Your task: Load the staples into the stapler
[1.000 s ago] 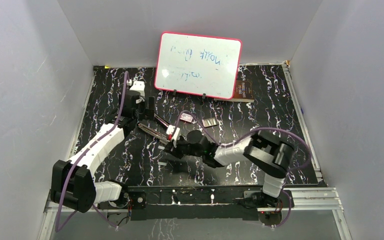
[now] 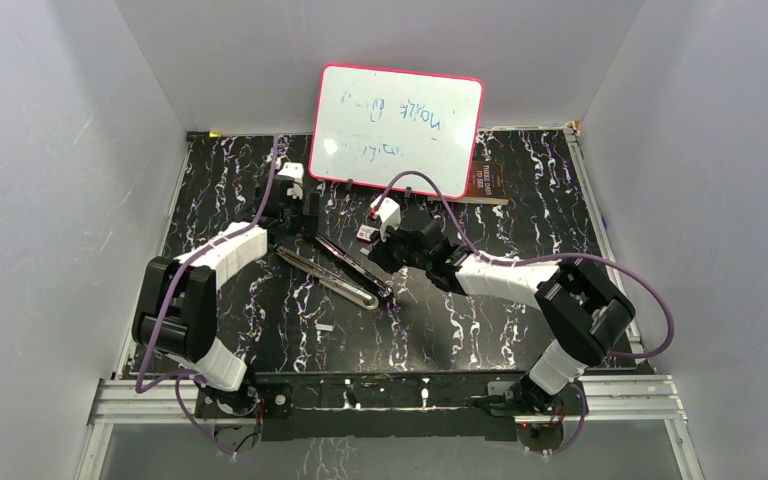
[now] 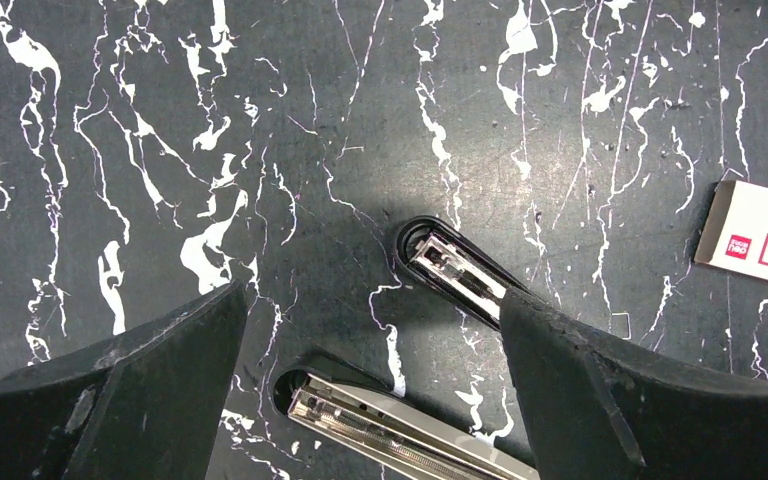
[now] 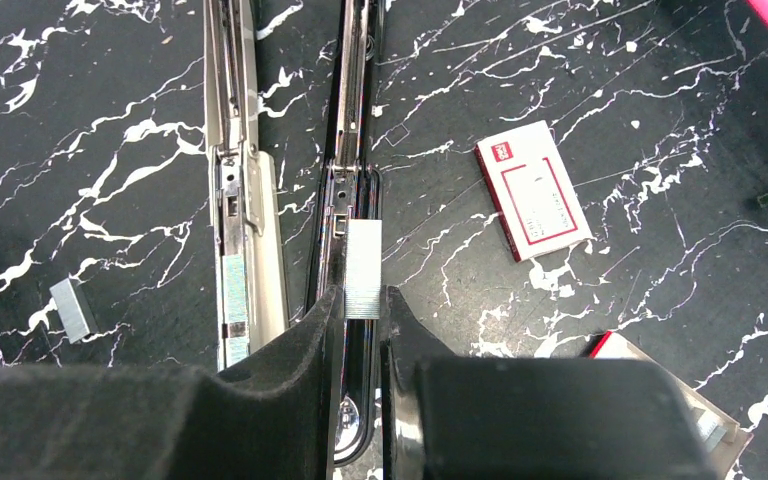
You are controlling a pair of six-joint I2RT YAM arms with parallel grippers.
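Observation:
Two staplers lie opened out, side by side: a black one (image 4: 352,110) and a cream one (image 4: 268,220). In the right wrist view, bluish staple strips (image 4: 234,285) lie in the cream one's channel. My right gripper is shut on a silvery staple strip (image 4: 363,265), which shows over the black stapler's channel; whether it touches cannot be told. My left gripper stands open and empty near the staplers' far ends, seen between and beside its fingers. Another strip (image 4: 73,310) lies loose on the table, left of the cream stapler.
A white and red staple box (image 4: 533,190) lies right of the black stapler. An opened box tray (image 4: 725,440) with staples in it is at the lower right. Behind the work area leans a whiteboard (image 2: 397,130), a book (image 2: 487,180) beside it. The table's right side is otherwise clear.
Over the last second my right gripper has moved back and rightward, from the cream stapler's front side towards the black stapler. My left gripper has shifted slightly right.

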